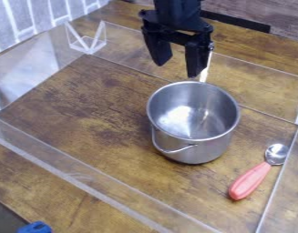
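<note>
The black gripper [178, 56] hangs open at the top centre, above and just behind a steel pot [192, 127] with a wire handle. Nothing shows between its fingers. At the lower right lies a spoon [250, 178] with a pink handle and a metal bowl, apart from the pot. Behind the pot, partly hidden, a bright streak of light is visible.
The wooden surface [72, 127] is clear left of the pot, within transparent low borders. A white wire-like piece [86, 38] stands at the upper left. A blue object [35, 227] sits in the bottom left corner.
</note>
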